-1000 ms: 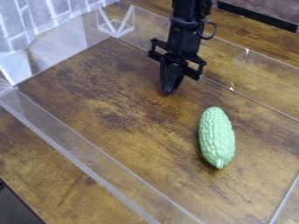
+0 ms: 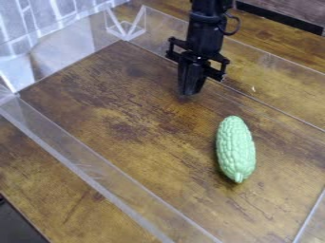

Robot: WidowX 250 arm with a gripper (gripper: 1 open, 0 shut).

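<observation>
A black robot arm reaches down from the top middle to the wooden surface, its gripper [image 2: 191,78] low over the far part of that surface, behind and left of a pale green, bumpy vegetable [image 2: 235,147]. The fingertips are dark and small, and I cannot tell how far apart they are or whether anything is between them. The green vegetable lies lengthwise in the near right part, apart from the gripper.
Clear plastic walls [image 2: 83,166] border the wooden floor on several sides. A pale translucent sheet or curtain [image 2: 32,38] is at the top left. The middle and left of the floor are clear.
The arm and gripper have shifted very slightly, with the upper joint looking a little different in angle. The green vegetable has not moved.
</observation>
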